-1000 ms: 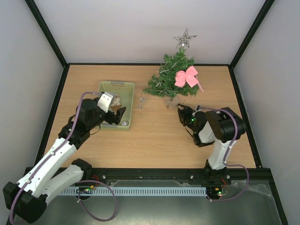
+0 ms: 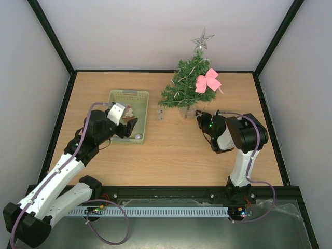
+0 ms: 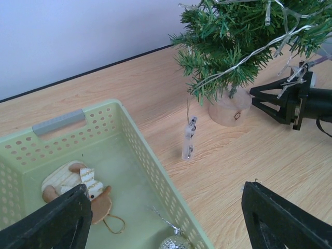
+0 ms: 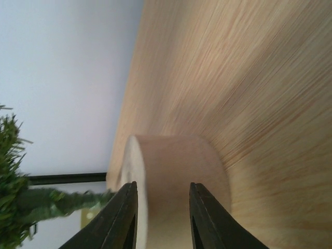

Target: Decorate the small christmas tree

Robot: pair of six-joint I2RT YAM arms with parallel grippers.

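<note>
The small green tree (image 2: 187, 80) stands at the back of the table with a pink bow (image 2: 208, 81) and a silver star (image 2: 202, 40). Against its round wooden base (image 3: 228, 110) are the tips of my right gripper. In the right wrist view its fingers (image 4: 128, 210) stand apart with the base (image 4: 179, 176) in front of them; whether they clamp it is unclear. My left gripper hangs open and empty over the green basket (image 3: 155, 166), which holds a brown-and-white ornament (image 3: 96, 189) and a silver ball (image 3: 175, 241).
A clear battery box (image 3: 189, 139) hangs or stands beside the tree, between it and the basket. Light wires (image 3: 244, 59) loop through the branches near my right gripper. The table's front middle (image 2: 166, 161) is bare.
The tree has turned slightly; its star has shifted left and the battery box a little right. My right gripper moved slightly toward the back of the table. The left arm is nearly still.
</note>
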